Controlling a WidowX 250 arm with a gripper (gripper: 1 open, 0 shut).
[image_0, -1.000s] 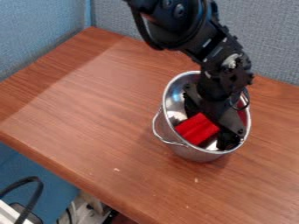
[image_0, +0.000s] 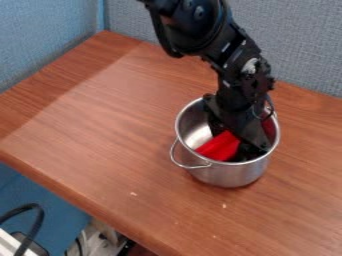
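Observation:
A steel pot (image_0: 221, 175) with a wire handle stands on the wooden table (image_0: 100, 130), right of the middle. My black gripper (image_0: 234, 133) reaches down into it from above. Inside, a red object (image_0: 217, 147) lies at the front left, against or just beside my fingers, and more red shows at the right rim. The fingertips are hidden among dark shapes in the pot, so I cannot see what lies between them.
The left and front of the tabletop are clear. Blue-grey padded walls (image_0: 214, 50) border the back and left. Cables (image_0: 34, 215) and clutter sit off the table at the lower left.
Over the last second my gripper has shifted left and slightly up within the pot. The red object and the pot have moved slightly.

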